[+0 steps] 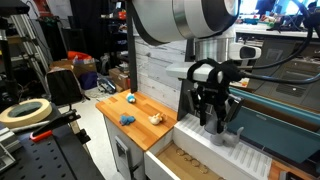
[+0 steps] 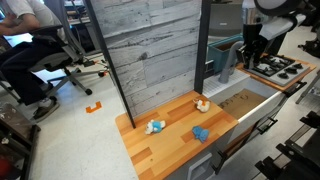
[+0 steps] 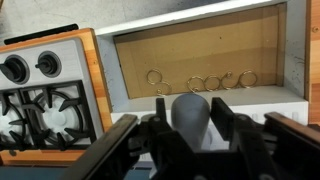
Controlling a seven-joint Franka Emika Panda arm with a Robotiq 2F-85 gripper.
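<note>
In the wrist view a grey, round-topped object stands between the fingers of my gripper, which is open with a finger on either side. Whether the fingers touch it cannot be told. From the first exterior view, my gripper points down over the white ledge behind the open drawer, and grey metal parts show below and beside it. The second exterior view shows a grey upright piece near the stove.
Several thin rings lie in the brown-bottomed drawer. A stove is beside it. Blue toy and orange-white toy sit on the wooden counter. A white plank wall stands behind.
</note>
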